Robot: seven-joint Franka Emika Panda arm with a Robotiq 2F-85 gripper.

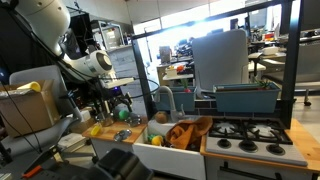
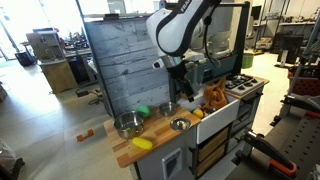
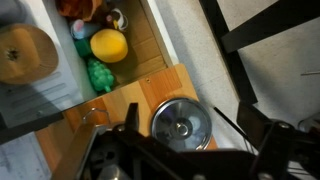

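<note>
In exterior view 2, my gripper (image 2: 184, 80) hangs over the wooden counter, above a round metal lid or shallow dish (image 2: 180, 124). The wrist view shows that same metal piece (image 3: 182, 125) directly below, apart from the fingers. My gripper is open, and no object shows held in it. A yellow round item (image 3: 109, 45) and a green one (image 3: 101, 75) lie in the white sink, up and left of the metal piece. A silver pot (image 2: 128, 124) stands on the counter, with a yellow item (image 2: 142, 143) in front.
A faucet (image 1: 170, 92) rises behind the sink (image 2: 214, 124), whose walls border the counter. Brown items (image 1: 196, 130) fill part of the sink. The stove (image 1: 250, 138) is farther right. A black beam (image 3: 232, 65) crosses the wrist view at upper right.
</note>
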